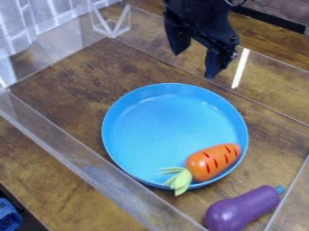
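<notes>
My dark gripper [200, 56] hangs at the top of the view, above and behind the blue plate [157, 126]; whether it is open or shut is hard to tell. An orange toy carrot [212, 161] with pale green leaves rests in the plate's front right part. A purple toy eggplant [241, 208] lies outside the plate at the lower right.
The wooden tray floor [67, 72] is clear at the left. Clear plastic walls edge the area. A small blue object [7, 215] sits at the lower left corner, outside the wall.
</notes>
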